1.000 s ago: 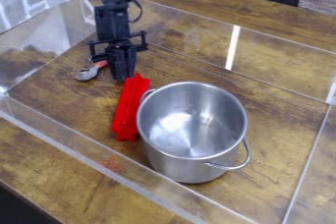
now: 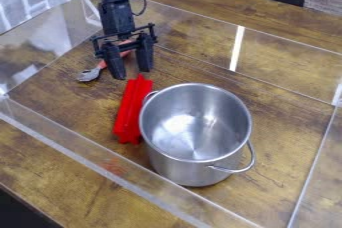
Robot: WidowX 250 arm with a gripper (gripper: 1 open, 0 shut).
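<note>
My black gripper (image 2: 130, 62) hangs at the upper left, its two fingers apart, above and beside a small utensil with a red handle and metal head (image 2: 91, 73) lying on the wooden surface. Nothing clear shows between the fingers. A long red object (image 2: 131, 110) lies below the gripper, beside a large steel pot (image 2: 195, 128) with loop handles.
The wooden table (image 2: 281, 67) is clear at the right and upper right. Clear panel edges or walls border the area on the left, bottom and right. A white tape strip (image 2: 237, 48) lies right of the gripper.
My gripper's fingers stand wider apart than before, and more of the red handle behind them shows. The pot and red object have not moved.
</note>
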